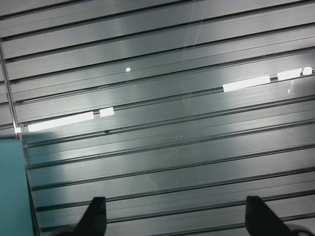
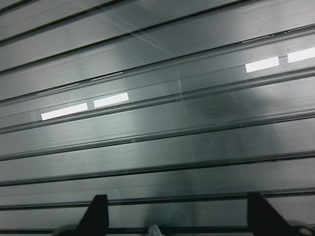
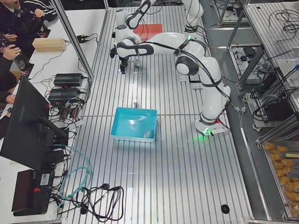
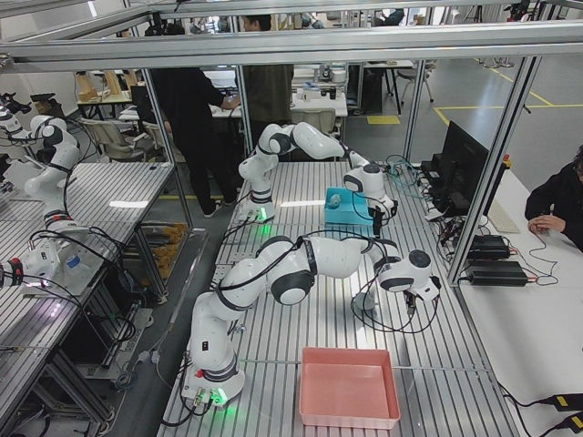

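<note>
My left gripper [image 3: 123,68] hangs over the bare slatted table beyond the teal bin [image 3: 119,135]. Its fingers stand apart with nothing between them in the left wrist view, where the bin's teal side shows at left. My right gripper [image 4: 412,299] is above the table near the pink bin [image 4: 348,414], also open and empty in the right wrist view. A small pale object [image 3: 136,63] lies on the table near the grippers; only a tip of something pale shows at the bottom of the right wrist view. Another pale object [image 3: 148,134] lies inside the teal bin.
A metal frame post [image 3: 77,51] and a side desk with a monitor [image 3: 28,121] line the table's edge. Cables [image 3: 98,203] lie at the near end. The slats between the bins are largely clear.
</note>
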